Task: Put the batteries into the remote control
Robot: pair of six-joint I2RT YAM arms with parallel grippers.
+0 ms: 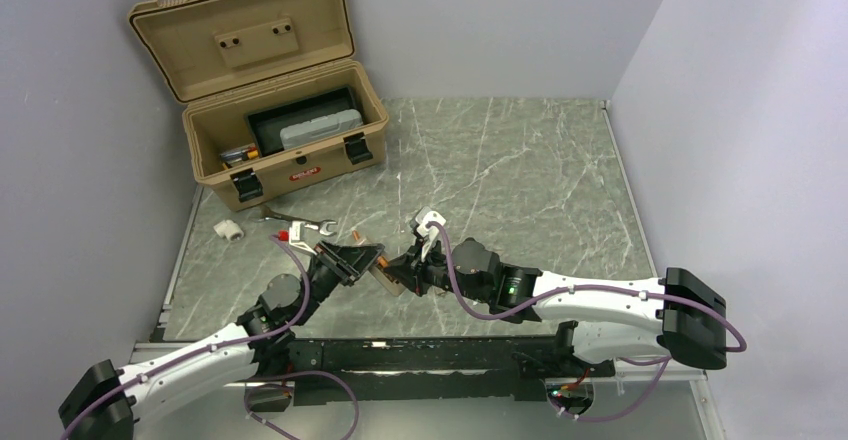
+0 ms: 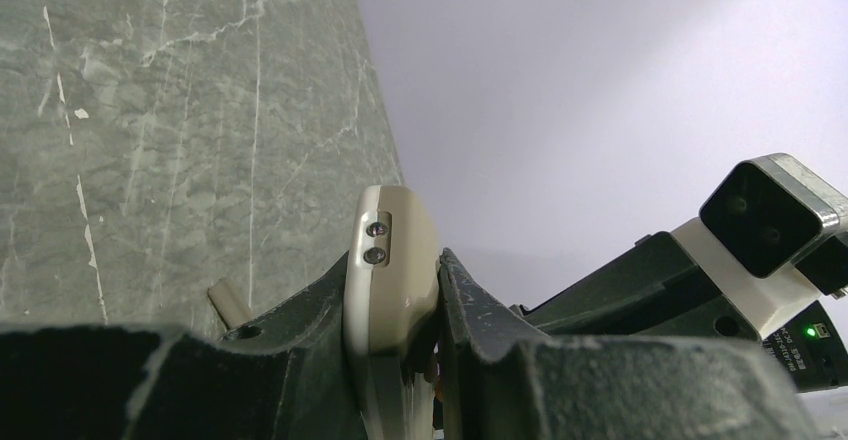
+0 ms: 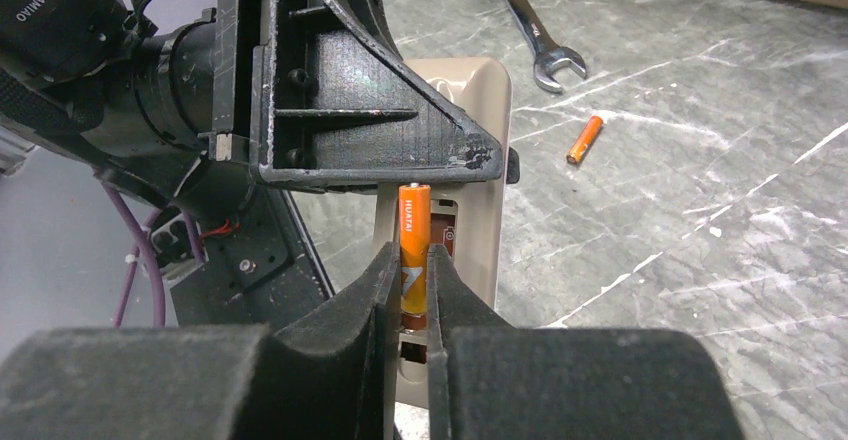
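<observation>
The beige remote control [image 2: 392, 260] is gripped by my left gripper, seen end-on in the left wrist view. In the right wrist view its open battery compartment [image 3: 442, 225] faces up, and an orange battery [image 3: 414, 235] stands at it, between the fingertips of my right gripper. Whether those fingers press on the battery is hard to tell. A second orange battery [image 3: 585, 140] lies loose on the grey marble table [image 3: 700, 220]. In the top view both grippers meet low over the table's front middle.
An open tan toolbox [image 1: 290, 165] stands at the back left, with a wrench [image 1: 298, 220] and a white fitting [image 1: 228, 230] in front of it. The table's back right is clear. Walls border the sides and back.
</observation>
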